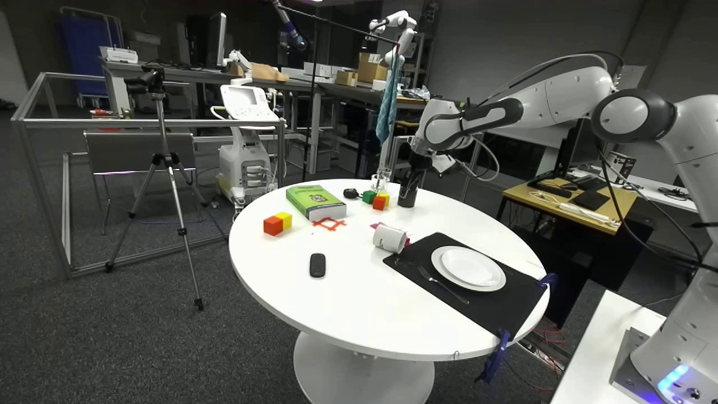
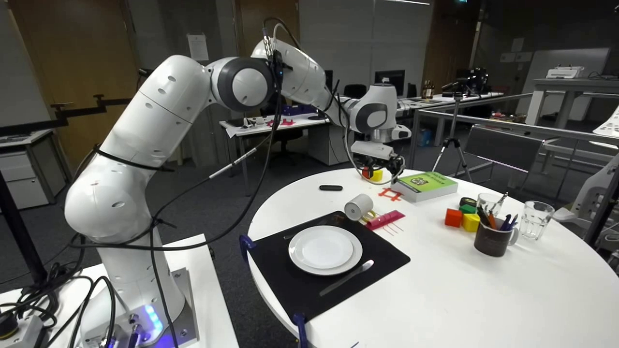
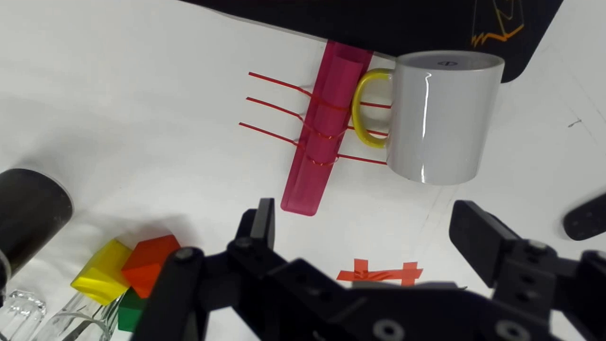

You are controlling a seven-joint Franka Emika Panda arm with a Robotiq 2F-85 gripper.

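Observation:
A white mug [image 3: 443, 119] with a yellow handle lies on its side by the placemat's edge. In exterior view 2 the mug [image 2: 359, 206] has a pink strip [image 2: 385, 219] with thin red wires beside it. The wrist view has the same strip [image 3: 318, 136] just left of the handle. My gripper is open above the table, its fingers wide apart with only bare table and red tape beneath. In exterior view 1 the gripper [image 1: 412, 188] appears in front of the dark pen mug [image 1: 406, 198], partly covering it; whether they touch cannot be told there.
Plates [image 2: 325, 249] and cutlery lie on the black placemat [image 2: 371, 272]. A green book [image 2: 426, 184], coloured cubes [image 2: 453, 217], a glass [image 2: 535, 220] and a black mouse-like object [image 1: 317, 265] stand around. The table's front left is clear.

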